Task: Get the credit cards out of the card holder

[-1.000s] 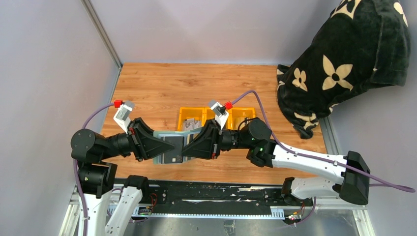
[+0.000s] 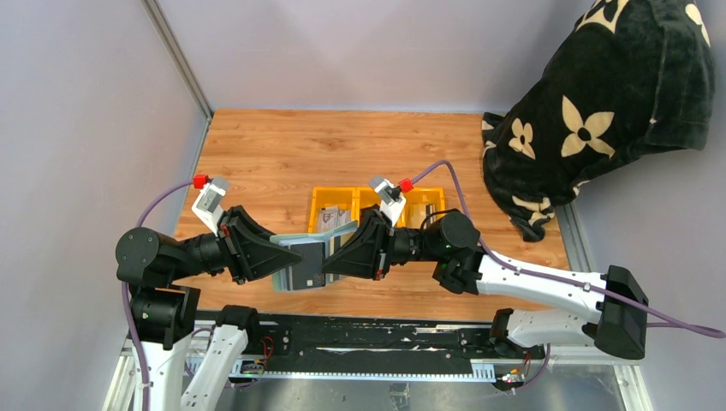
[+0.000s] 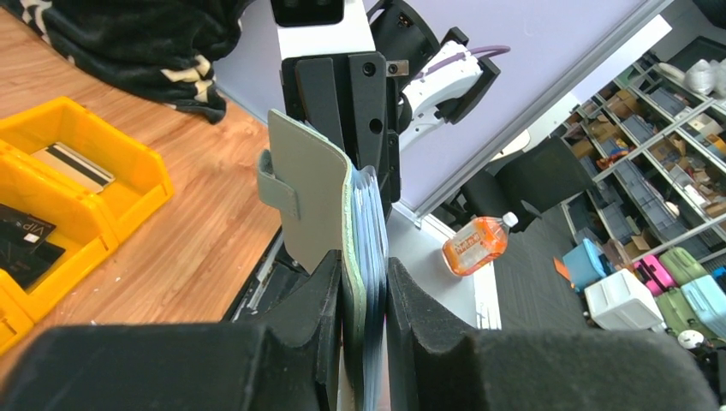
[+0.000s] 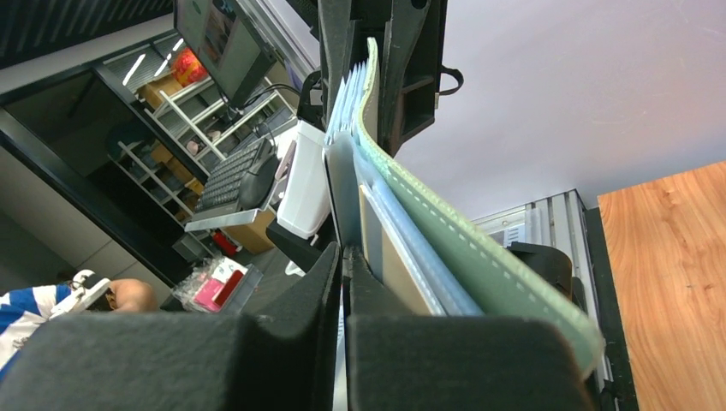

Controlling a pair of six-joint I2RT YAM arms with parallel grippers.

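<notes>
The card holder [image 2: 308,261], light blue-green with clear sleeves and dark cards, is held open above the table's front. My left gripper [image 2: 282,257] is shut on it; in the left wrist view the holder [image 3: 304,188] stands upright between the fingers, its strap on the near cover. My right gripper [image 2: 334,261] is at the holder's right side, shut, its fingertips among the sleeves; in the right wrist view a tan card edge [image 4: 389,248] shows beside them. Whether anything is between the right fingertips is hard to see.
Yellow bins [image 2: 334,193] with cards and papers sit behind the holder on the wooden table [image 2: 342,137]. A dark patterned cloth [image 2: 582,120] fills the back right corner. The rear of the table is otherwise clear.
Both grippers and the holder have shifted slightly over the last second. The right gripper remains at the holder's right side.
</notes>
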